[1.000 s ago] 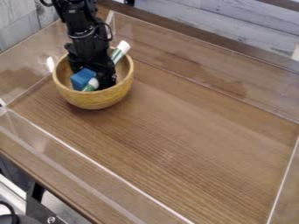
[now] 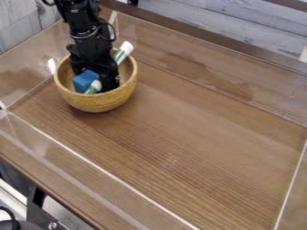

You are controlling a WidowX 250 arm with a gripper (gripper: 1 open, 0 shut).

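Note:
A yellow wooden bowl (image 2: 96, 101) stands at the left of the table. In it lie a blue object (image 2: 85, 80) and a white-and-green stick that leans up toward the rim on the right. My black gripper (image 2: 96, 72) reaches down into the bowl from the top. Its fingertips are dark against the contents, and I cannot see clearly what lies between them.
The wooden table (image 2: 210, 153) is clear to the right and in front of the bowl. Table edges run along the left and the far side.

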